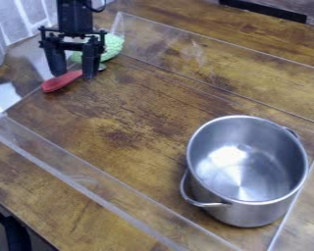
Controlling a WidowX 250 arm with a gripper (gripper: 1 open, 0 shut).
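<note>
My black gripper (72,65) is at the upper left, low over a red elongated object (58,82) on the wooden table. A pale green object (109,45) lies just behind and to the right of the gripper. Whether the fingers touch or hold the red object is too small to tell.
A steel pot (245,172) with side handles stands at the lower right. The wooden table (153,108) is clear through the middle and upper right. Clear strips run along the near edge and right side, and a pale sheet hangs at the upper left.
</note>
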